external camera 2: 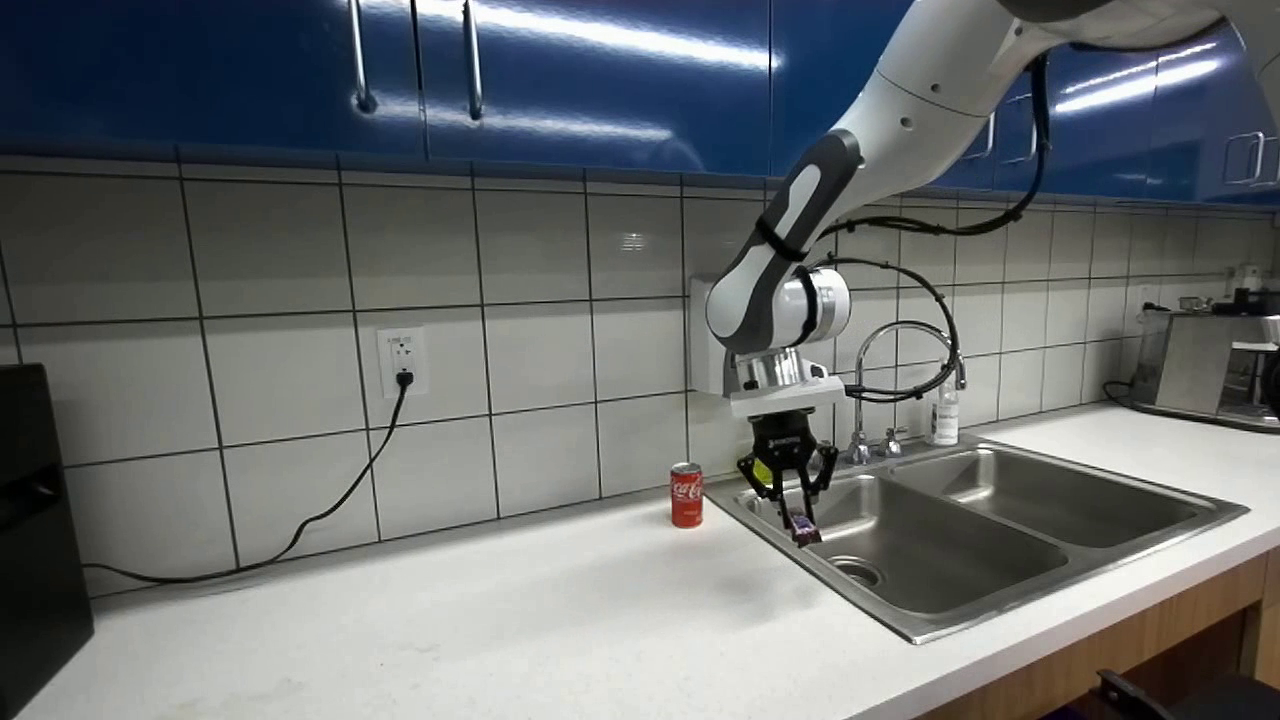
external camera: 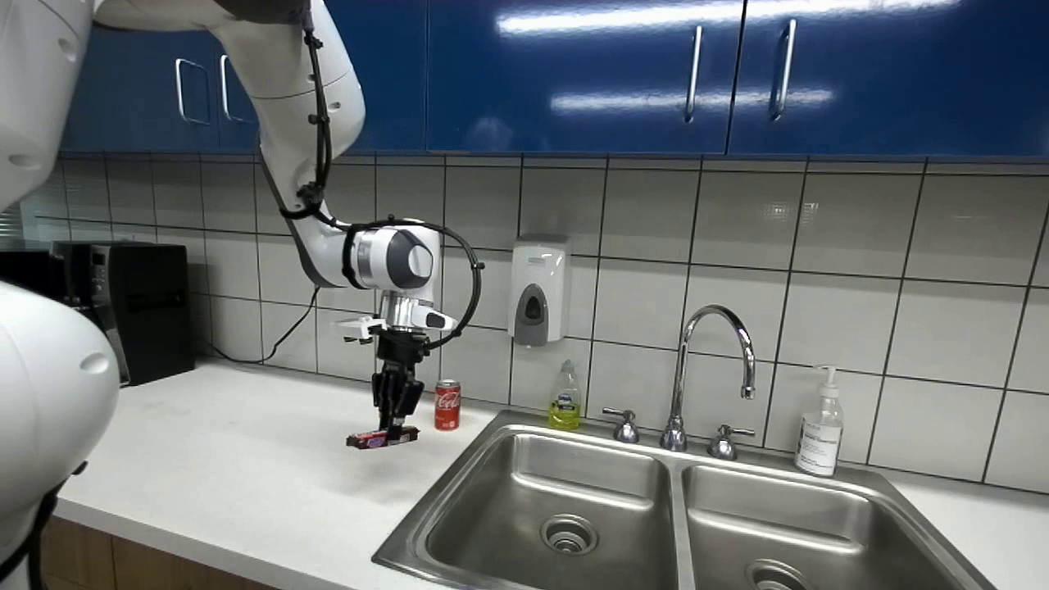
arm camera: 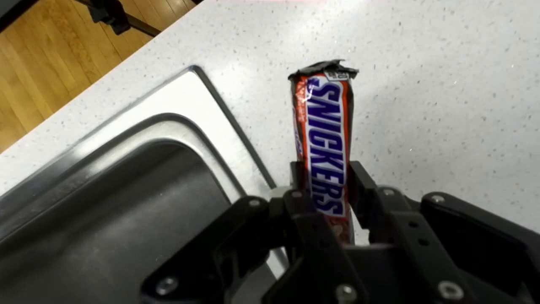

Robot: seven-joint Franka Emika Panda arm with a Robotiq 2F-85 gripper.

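A Snickers bar (arm camera: 324,137) in a brown wrapper is pinched between the two black fingers of my gripper, its label facing the wrist camera. In exterior view 1 the gripper (external camera: 394,428) points down with the bar (external camera: 369,439) held crosswise, over the white counter left of the sink. A shadow on the counter suggests the bar is raised off the surface. From the other side, the bar (external camera 2: 804,528) shows end-on, in line with the near rim of the sink. The rear end of the bar is hidden by the gripper in the wrist view.
A red Coca-Cola can (external camera: 447,405) stands upright close behind the gripper, near the tiled wall. The steel double sink (external camera: 403,551) lies to the right, with a faucet (external camera: 680,383) and bottles behind it. Counter space (external camera: 236,433) to the left is bare.
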